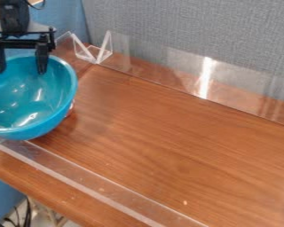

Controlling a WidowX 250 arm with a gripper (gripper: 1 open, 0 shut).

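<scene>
A glossy turquoise bowl [26,102] sits at the left end of the wooden table, cut off by the left edge of the view. My black gripper [19,62] hangs over the far part of the bowl, fingers pointing down and spread apart, with nothing visible between them. The bowl's interior shows no contents.
Clear plastic walls [206,80] run along the back and front edges of the table, with a clear bracket [95,49] at the back left. The middle and right of the table are clear. Cables hang below at the lower left.
</scene>
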